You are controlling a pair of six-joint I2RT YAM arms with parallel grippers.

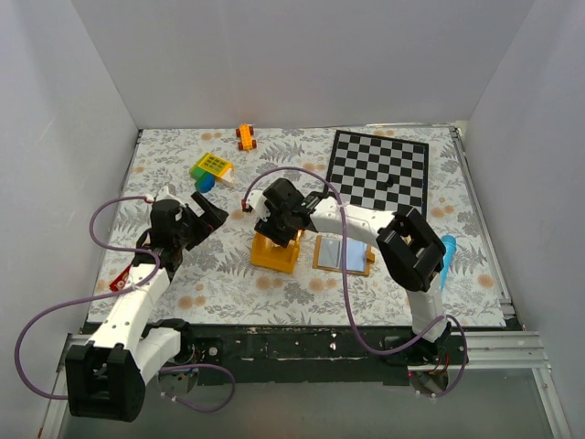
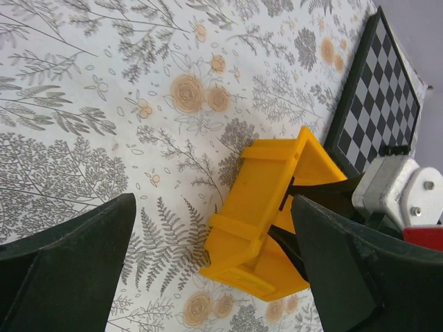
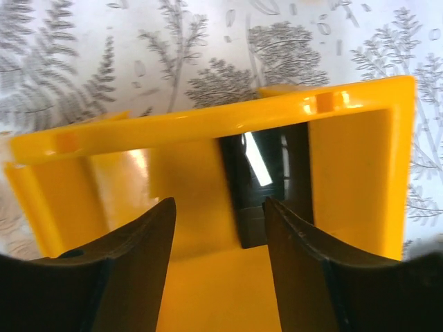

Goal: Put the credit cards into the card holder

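Observation:
The yellow bin point(image 1: 272, 259) stands at the table's centre; in the right wrist view its rim point(image 3: 201, 122) frames one open space, holding a dark object point(image 3: 272, 183) with a bright reflection. My right gripper is over the holder, part open, fingertips apart, with nothing visible between them. My left gripper point(image 1: 210, 212) stands open to the left of the holder, empty, as the left wrist view also shows.
A wooden tray with pale cards point(image 1: 343, 255) lies right of the holder, a checkerboard point(image 1: 375, 165) behind it, a blue cylinder point(image 1: 442, 270) at right, toys point(image 1: 215, 167) at back left.

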